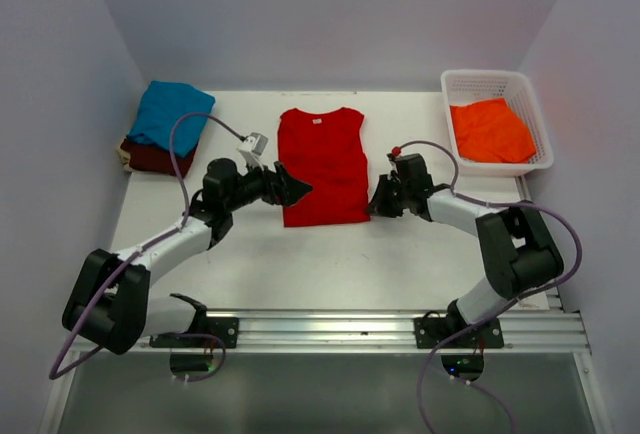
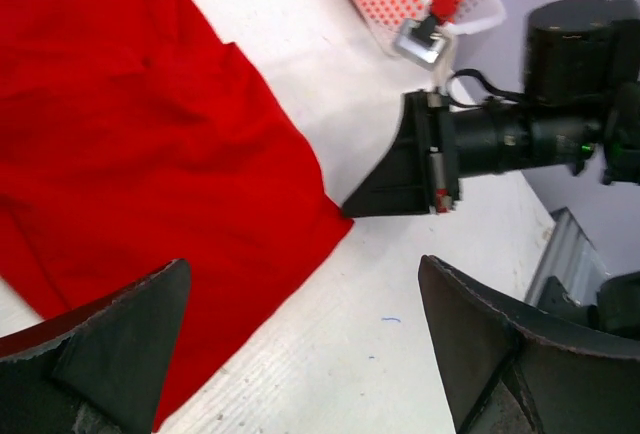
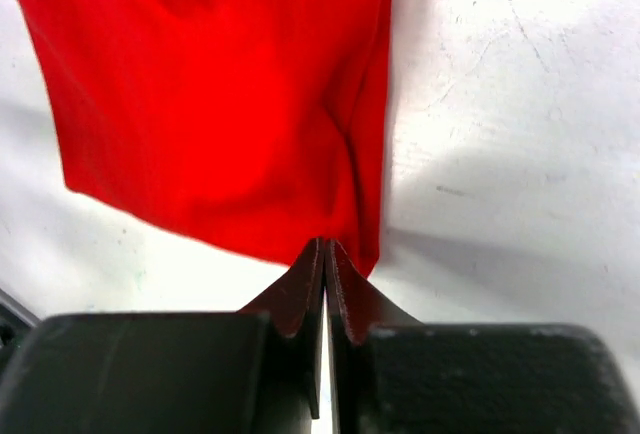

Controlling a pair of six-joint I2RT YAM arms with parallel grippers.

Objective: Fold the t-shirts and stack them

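Observation:
A red t-shirt point(image 1: 323, 169) lies spread on the white table, neck at the back, its right edge doubled in a narrow strip. My left gripper point(image 1: 290, 182) is open over its left part; in the left wrist view its fingers frame the shirt and bare table. My right gripper point(image 1: 373, 208) is down at the shirt's front right corner; in the right wrist view its fingertips are close together on the red hem, and I cannot tell whether cloth is between them.
A folded stack with a blue shirt point(image 1: 172, 111) on darker ones lies back left. A white basket point(image 1: 535, 104) with orange cloth point(image 1: 490, 132) stands back right. The front of the table point(image 1: 300, 269) is clear.

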